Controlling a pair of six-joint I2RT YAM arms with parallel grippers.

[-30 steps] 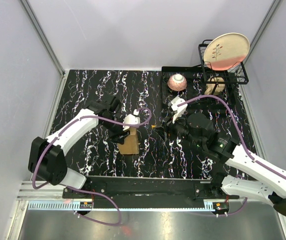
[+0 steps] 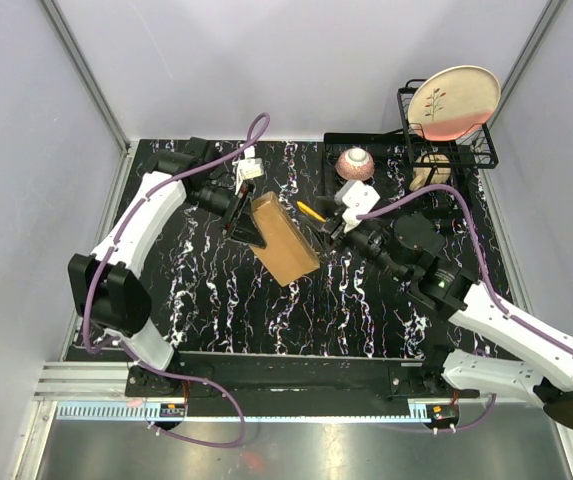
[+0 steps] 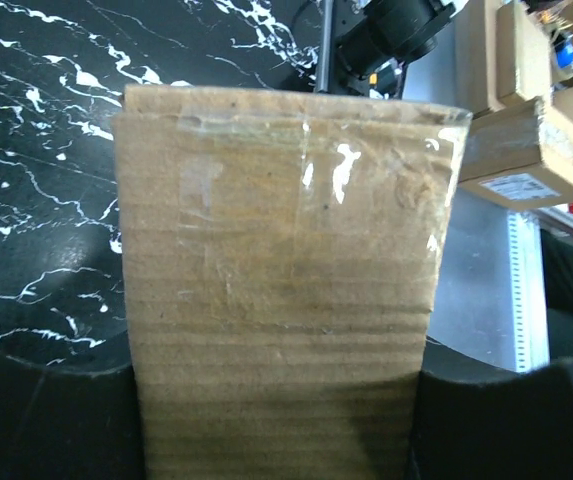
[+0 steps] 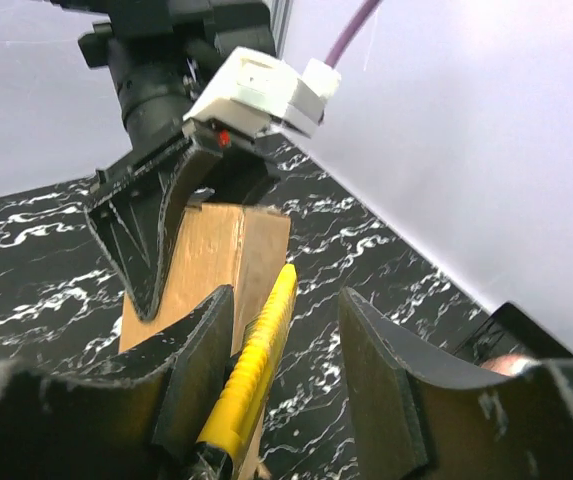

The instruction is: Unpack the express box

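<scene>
The cardboard express box [image 2: 284, 246], with glossy tape along one edge in the left wrist view [image 3: 276, 260], is held tilted over the black marble table by my left gripper [image 2: 249, 218], shut on it. Just to its right, my right gripper [image 2: 322, 225] is shut on a slim yellow tool [image 4: 261, 355], probably a box cutter, whose body points up between the fingers toward the box. In the right wrist view the box stands behind the yellow tool, partly hidden by it and the fingers.
A black dish rack [image 2: 449, 155] at the back right holds a pink plate [image 2: 454, 97] and a pink bowl [image 2: 355, 164] sits on its tray. Marble table around the box is clear. White walls border both sides.
My left gripper has lifted and turned the box toward the back, so it now lies more slanted, nearer the right gripper. The right gripper with the yellow tool has shifted and rotated slightly.
</scene>
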